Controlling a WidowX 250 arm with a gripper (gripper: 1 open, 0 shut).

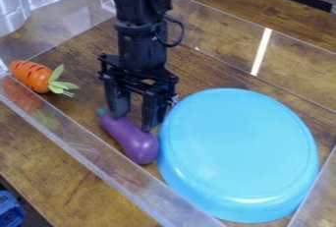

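Note:
The black gripper (138,98) points down at the middle of the view, just above and behind a purple eggplant (132,140) lying on the wooden table. The eggplant's stem end is near the fingers; whether the fingers are open or shut on anything is unclear. An orange carrot (35,76) with green leaves lies at the left.
A large blue plate or lid (237,152) fills the right. Clear plastic walls run along the edges, and a blue object (7,211) shows at the lower left. The table behind the gripper is clear.

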